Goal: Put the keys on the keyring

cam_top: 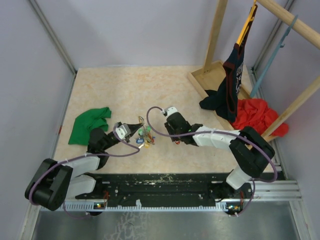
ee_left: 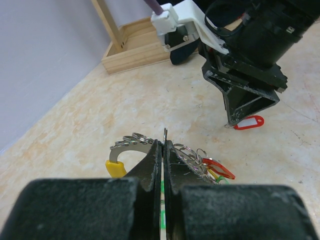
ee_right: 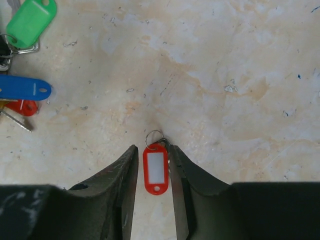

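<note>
A red key tag with white label and small ring (ee_right: pixel 155 168) lies on the table beneath my right gripper, whose fingers stand a little apart, the tag between or just below them. My left gripper is shut at a steel keyring (ee_left: pixel 190 160) that carries a yellow tag (ee_left: pixel 116 168), a red tag and green ones; whether the ring is pinched between the fingertips is hard to tell. More coloured tags and keys (ee_right: pixel 30 27) show at the upper left of the right wrist view.
A green cloth (cam_top: pixel 88 127) lies at the left. At the right stand a wooden frame (cam_top: pixel 204 75) with a dark hanging cloth (cam_top: pixel 232 85) and a red cloth (cam_top: pixel 257 117). The back of the table is clear.
</note>
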